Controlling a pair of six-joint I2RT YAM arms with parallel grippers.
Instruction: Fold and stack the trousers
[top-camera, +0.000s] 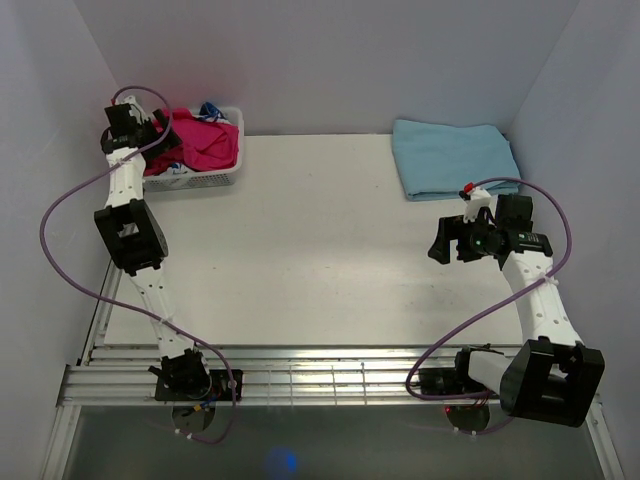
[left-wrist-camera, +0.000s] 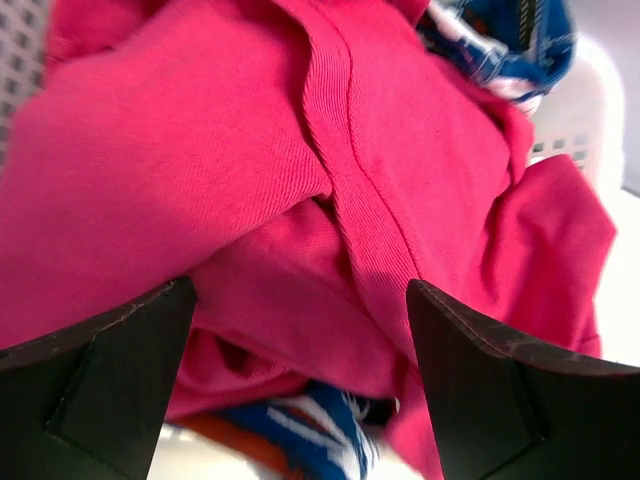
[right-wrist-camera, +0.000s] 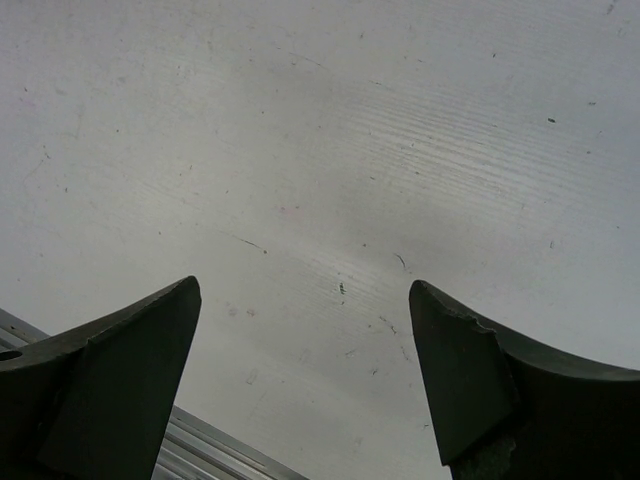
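Crumpled magenta trousers (top-camera: 205, 143) fill the top of the white basket at the back left. In the left wrist view the magenta cloth (left-wrist-camera: 270, 180) spreads between and beyond the fingers. My left gripper is open over it; whether the fingertips touch the cloth I cannot tell. Blue and white patterned cloth (left-wrist-camera: 545, 45) peeks out at the basket's rim. A flat folded teal garment (top-camera: 455, 160) lies at the back right. Over bare table, in front of that garment, my right gripper stands open and empty.
The white basket (top-camera: 215, 180) sits close to the left and back walls. Between basket and teal garment the white table (top-camera: 310, 240) is wholly clear. A metal rail (top-camera: 320, 352) runs along the front edge.
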